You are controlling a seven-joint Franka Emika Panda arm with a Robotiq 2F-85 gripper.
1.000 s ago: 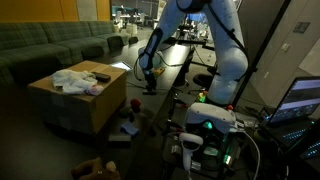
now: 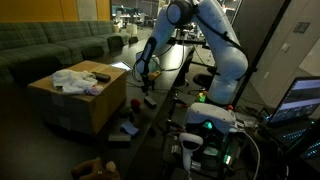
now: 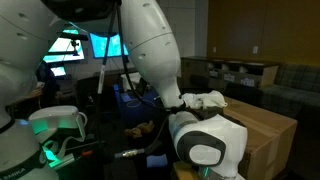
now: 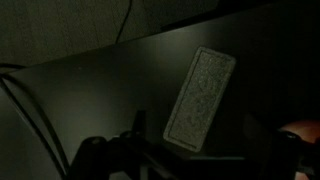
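A grey, speckled rectangular block [image 4: 200,100] lies slantwise on the dark table, in the middle of the wrist view. My gripper stands open above it; the dark fingers show at the lower edge, one on either side of the block's near end, with nothing held. From the first exterior side, the block [image 2: 150,101] is a small dark shape just below the gripper [image 2: 148,88]. In the second exterior view the arm's white wrist housing hides the fingers and the block.
A reddish round thing [image 4: 303,130] lies close by on the right in the wrist view. A blue item [image 2: 130,128] rests farther forward on the table. The cardboard box [image 2: 75,112] carries white cloth [image 2: 70,80]. Cables [image 4: 42,115] run past the table's edge.
My gripper has come down and slightly left, closer to the block on the table. The other things stand where they were.
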